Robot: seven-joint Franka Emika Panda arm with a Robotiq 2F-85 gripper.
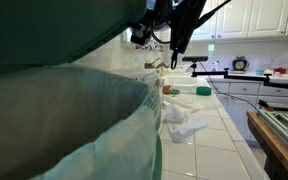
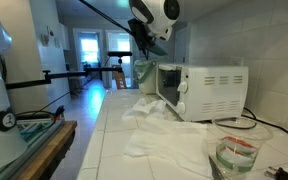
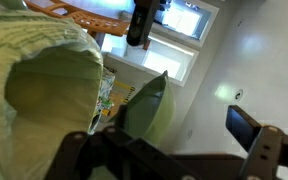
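Observation:
A large green bin (image 1: 109, 140) fills the left foreground of exterior view 1, its dark green lid (image 1: 49, 40) raised over the opening. In the wrist view the lined bin (image 3: 44, 75) lies at left. The green lid (image 3: 162, 112) stands tilted beyond my gripper, whose dark fingers (image 3: 242, 128) are spread wide with nothing visible between them. Exterior view 1 has my gripper (image 1: 174, 58) just past the lid's far end. From exterior view 2, the gripper (image 2: 156, 45) appears small above the bin (image 2: 149, 78). Any contact with the lid is unclear.
A white microwave (image 2: 201, 92) stands beside the bin. White cloths (image 2: 164, 138) and a clear container with a green base (image 2: 236, 150) lie on the tiled counter (image 2: 104, 150). A black camera mount (image 2: 119, 80) stands near the bin. The counter's open side is mostly clear.

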